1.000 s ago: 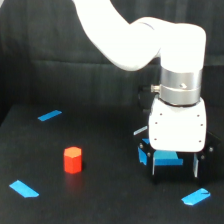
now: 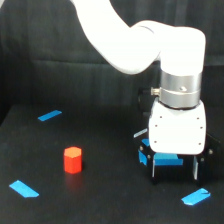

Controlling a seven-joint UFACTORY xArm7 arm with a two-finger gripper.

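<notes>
My gripper (image 2: 175, 174) points straight down at the right of the camera view, its two dark fingers wide apart at the edges of the white hand. A blue object (image 2: 161, 158) shows behind and below the hand, which covers much of it. I cannot tell whether it lies between the fingers or behind them. At left on the dark table stands a red-orange block (image 2: 73, 160), clear of the gripper.
Flat blue strips lie on the table: one at the back left (image 2: 49, 115), one at the front left (image 2: 24, 189), and one at the front right (image 2: 196, 197), close to the gripper. Dark cloth hangs behind. The table's middle front is clear.
My gripper stands very slightly lower than before. The red-orange block and the blue strips have not visibly moved.
</notes>
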